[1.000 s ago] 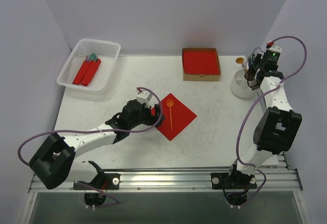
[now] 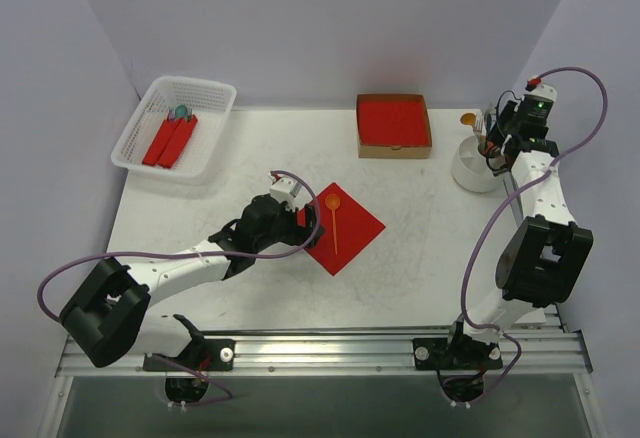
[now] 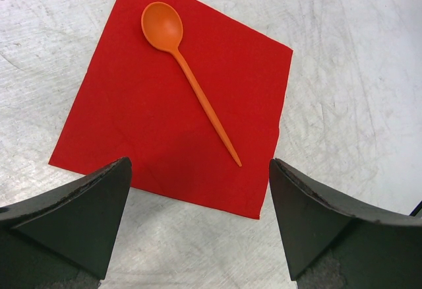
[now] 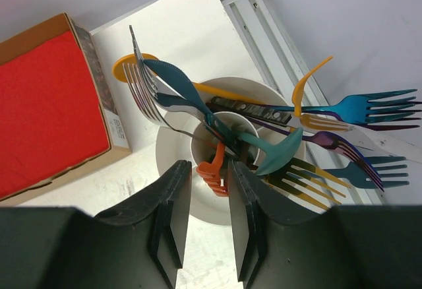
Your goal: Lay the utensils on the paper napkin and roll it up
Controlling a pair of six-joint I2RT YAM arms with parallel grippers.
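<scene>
An orange spoon (image 3: 204, 101) lies across the square red napkin (image 3: 142, 111) on the table. My left gripper stands open at the napkin's near edge, nothing between its fingers. At the back right, a white round holder (image 4: 173, 150) is crowded with utensils. Over it is my right gripper, its fingers part open. Between and just beyond the fingertips an orange utensil (image 4: 212, 171) shows, with no visible grip on it. A steel fork (image 4: 140, 92), a teal utensil (image 4: 283, 152) and a purple fork (image 4: 333, 142) stick out around it.
A cardboard box (image 2: 395, 151) of red napkins stands at the back, left of the holder. The white basket (image 2: 210, 143) at the far left contains red rolls with utensils. A metal rail and wall lie close right of the holder.
The right arm has shifted slightly to the right over the holder in the last second. The left arm has barely moved, and the napkin and spoon lie as before.
</scene>
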